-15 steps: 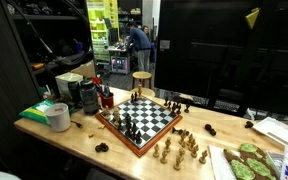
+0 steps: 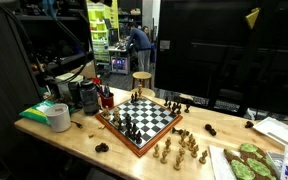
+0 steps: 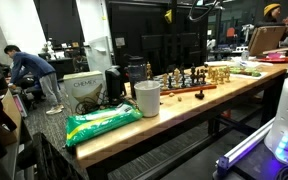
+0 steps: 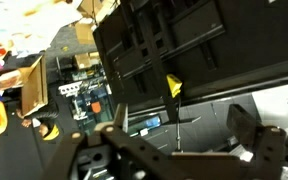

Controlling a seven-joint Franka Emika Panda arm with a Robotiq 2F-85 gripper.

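The chessboard (image 2: 152, 122) with its brown border lies on the wooden table in exterior view 1, dark pieces (image 2: 133, 130) standing on its near side. Several tan pieces (image 2: 182, 150) stand on the table to its right. In the wrist view my gripper is open, with empty space between its dark fingers. The wrist camera looks out at black cabinets and the room, with neither board nor table recognisable. In the exterior views the gripper's fingers cannot be made out.
A white mug (image 2: 58, 117), a green bag (image 3: 104, 121) and dark containers stand at the table's left end. To the right are a tray with green-topped items (image 2: 248, 163) and a white tray (image 2: 280, 131). A person (image 3: 36, 75) is in the background. Bare wood shows along the front edge.
In exterior view 1, dark cabling has swung into the upper left, and the pale arm part at the lower-left corner has gone. Board, pieces and mug look unmoved.
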